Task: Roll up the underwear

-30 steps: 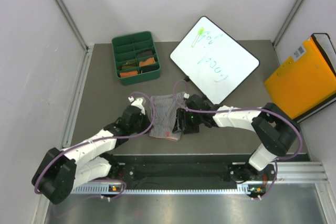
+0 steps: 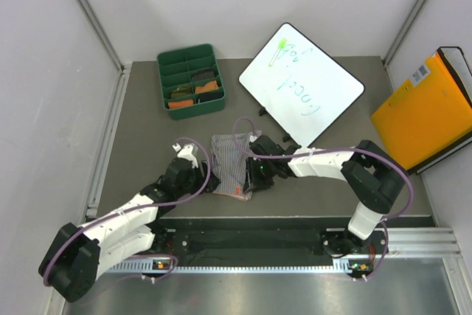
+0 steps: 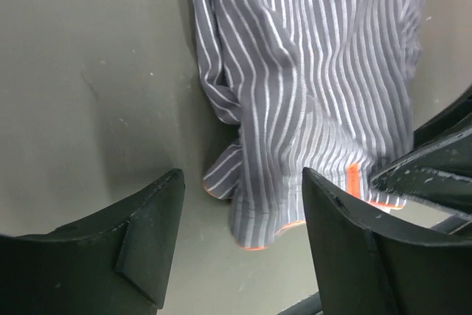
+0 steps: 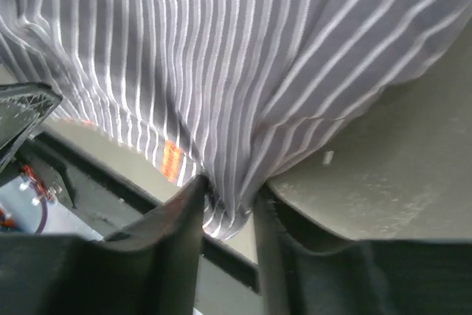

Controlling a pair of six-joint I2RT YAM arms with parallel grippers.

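Observation:
Grey underwear with white stripes and an orange tag (image 2: 230,154) lies flat on the table, its lower edge bunched. My left gripper stands open at its lower left corner, a folded, orange-edged flap of cloth (image 3: 258,189) lying between the spread fingers. At the lower right corner is my right gripper. Folds of the striped cloth (image 4: 221,108) narrow together between its fingers, which are a small gap apart; whether they press on the cloth cannot be told.
Behind the underwear stands a green divided box (image 2: 166,86) with rolled items in its front compartments. A whiteboard (image 2: 324,86) lies at the back right, and a yellow binder (image 2: 417,108) stands at the far right. Table surface (image 2: 133,138) is bare on the left.
My right gripper has shifted left at the lower right corner, and the cloth there is gathered. The left gripper has come slightly down toward the front edge of the underwear.

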